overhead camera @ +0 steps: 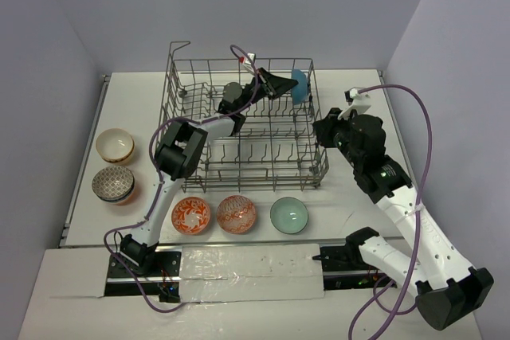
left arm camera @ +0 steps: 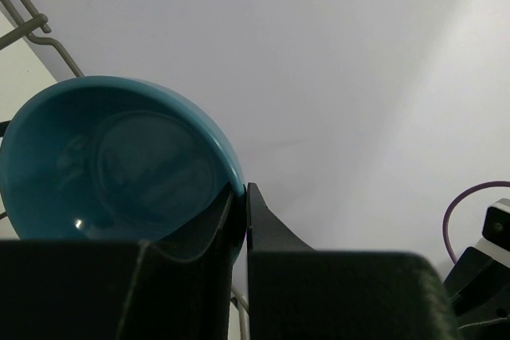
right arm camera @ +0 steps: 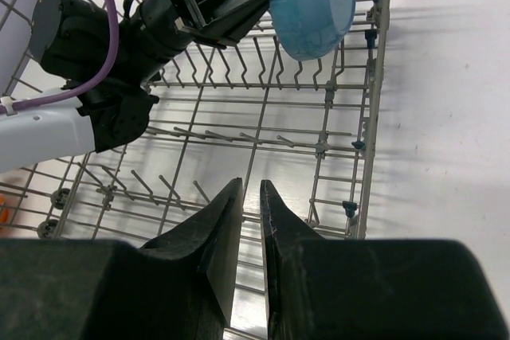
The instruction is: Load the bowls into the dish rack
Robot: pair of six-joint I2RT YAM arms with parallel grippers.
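In the back right corner of the wire dish rack (overhead camera: 241, 187), a blue bowl (overhead camera: 300, 87) stands on edge. My left gripper is shut on its rim, with the bowl's inside facing the left wrist camera. Whether the bowl touches the rack's wires is hard to tell. Over the rack's right side, my right gripper is nearly closed, only a narrow empty gap between its fingers. Below the rack sit two orange patterned bowls (overhead camera: 191, 216) and a green bowl (overhead camera: 289, 215). To its left are a cream bowl (overhead camera: 115, 145) and a dark patterned bowl (overhead camera: 113, 184).
My left arm (overhead camera: 182, 149) reaches across the rack's left half. Upright prongs (right arm camera: 279, 69) line the rack's rows, and its middle and front hold no bowls. Bare counter (overhead camera: 351, 212) lies right of the green bowl.
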